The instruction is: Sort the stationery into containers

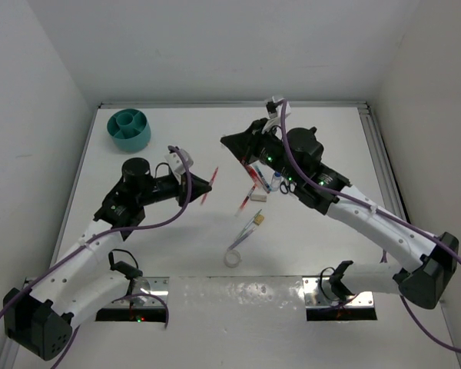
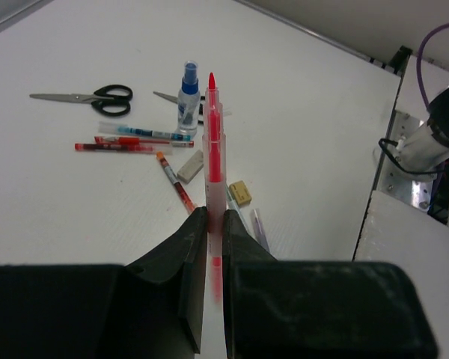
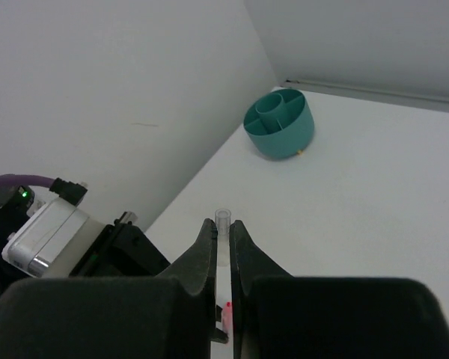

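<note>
My left gripper [image 1: 206, 187] is shut on a red pen [image 2: 214, 157], which points up out of the fingers in the left wrist view. My right gripper [image 1: 223, 140] is shut on a slim clear cylinder [image 3: 223, 218]; only its rounded end shows, so I cannot tell its full shape. The right gripper is raised over the middle of the table, up and right of the left one. A round teal container [image 1: 129, 131] with divided compartments stands at the far left. Several pens [image 2: 114, 147] lie mid-table, alongside a grey eraser [image 2: 191, 167] and black-handled scissors [image 2: 113, 99].
A blue-capped spray bottle [image 2: 188, 101] stands upright before a second pair of scissors [image 2: 165, 96]. Nearer the front are a yellow block [image 2: 240, 193] and a ring of clear tape [image 1: 232, 258]. Between the grippers and the teal container the table is bare.
</note>
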